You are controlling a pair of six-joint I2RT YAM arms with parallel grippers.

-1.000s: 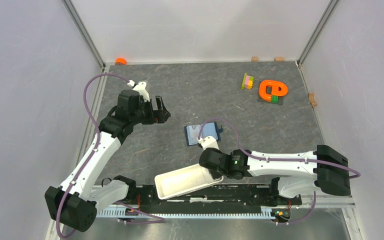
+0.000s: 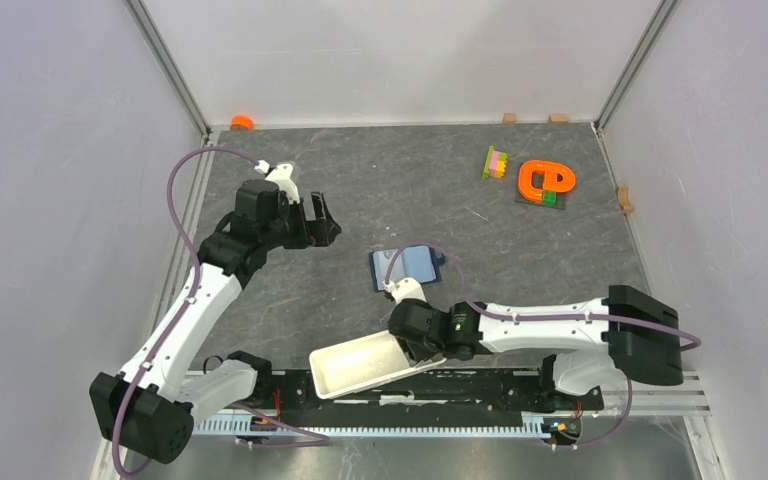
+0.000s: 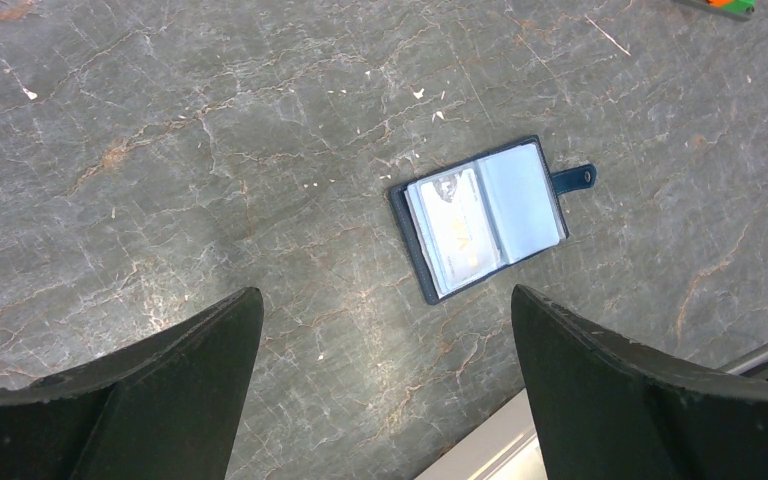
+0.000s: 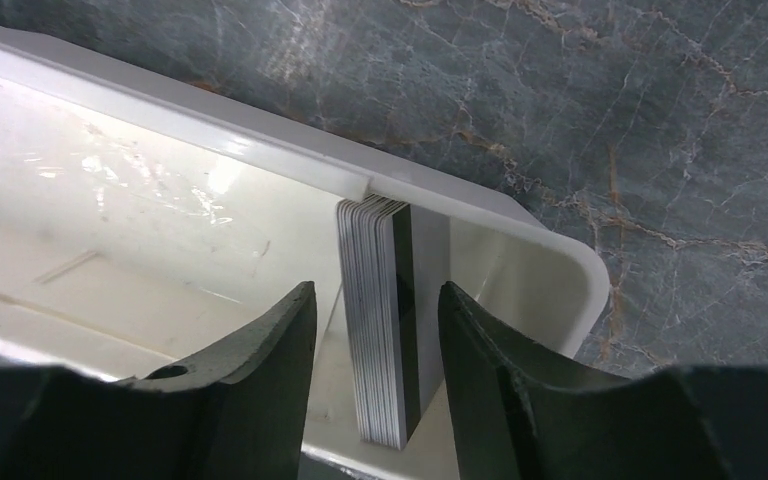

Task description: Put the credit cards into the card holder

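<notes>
The dark blue card holder (image 3: 550, 180) lies spread open on the grey table, showing clear and pale blue sleeves, with its strap pointing right. A stack of grey-edged cards (image 4: 370, 320) stands on edge inside the white tray (image 2: 345, 368), near one end. My right gripper is over that end; its two fingers stand apart on either side of the stack, and I cannot tell whether they touch it. Away to the left of the card holder, my left gripper (image 2: 322, 220) hangs open above the table, nothing between its fingers.
An orange ring-shaped toy (image 2: 546, 178) and a small coloured block toy (image 2: 495, 163) lie at the back right. An orange piece (image 2: 242, 122) sits at the back left. Bare table surrounds the card holder. The tray's raised walls stand close to the right fingers.
The right arm has shifted slightly left and down over the tray's right end. The left arm, tray and card holder keep their places.
</notes>
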